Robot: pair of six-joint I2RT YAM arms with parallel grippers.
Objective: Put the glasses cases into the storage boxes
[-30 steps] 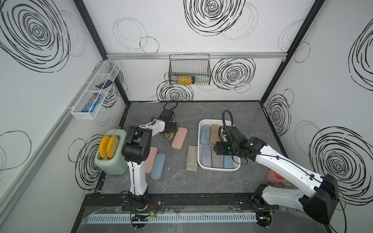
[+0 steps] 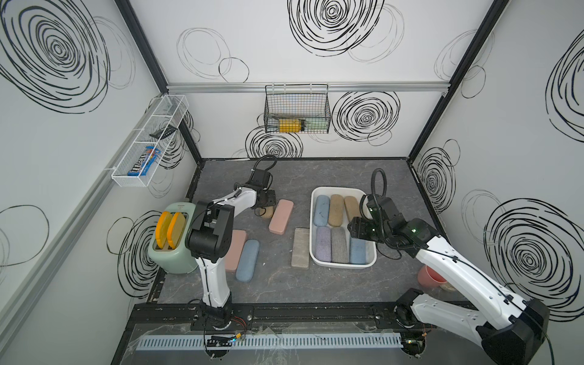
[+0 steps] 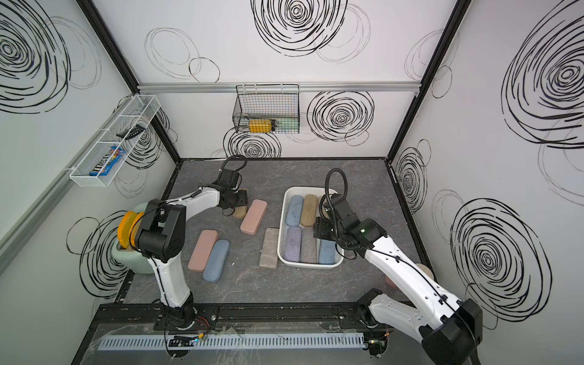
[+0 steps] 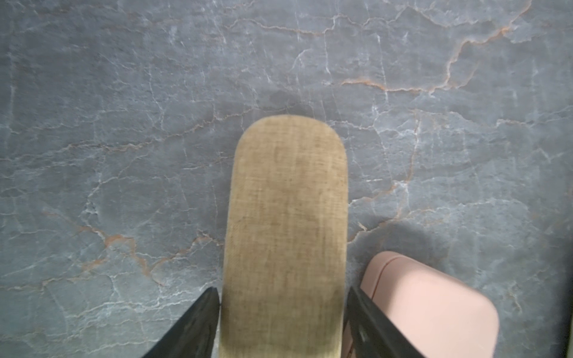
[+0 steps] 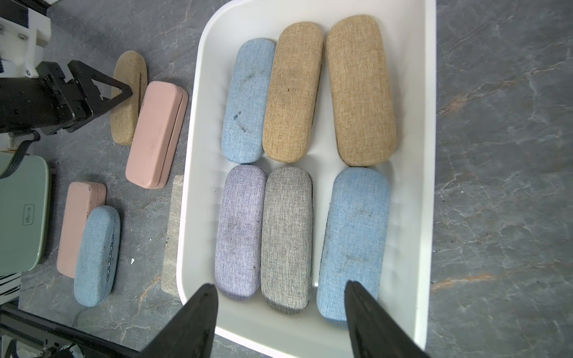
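At the back left, my left gripper is shut on a tan glasses case (image 4: 285, 226), beside a pink case (image 4: 429, 304). My right gripper hangs over the white box (image 5: 429, 179), part open, nothing seen between its fingers. The box holds blue cases (image 5: 243, 101) (image 5: 355, 238), tan cases (image 5: 292, 89) (image 5: 361, 89), a purple case (image 5: 238, 232) and a grey case (image 5: 286, 238). Outside, left of it, lie a beige case (image 2: 300, 247), another pink case (image 3: 203, 249) and a blue case (image 3: 216, 260).
A green toaster (image 2: 158, 255) with yellow slices stands at the left edge. A red cup (image 2: 429, 276) is at the front right. Wire baskets (image 2: 297, 109) hang on the walls. The back right of the table is clear.
My right arm has moved to the right and up over the box. My left gripper has risen very slightly; the tan case still lies on the table.
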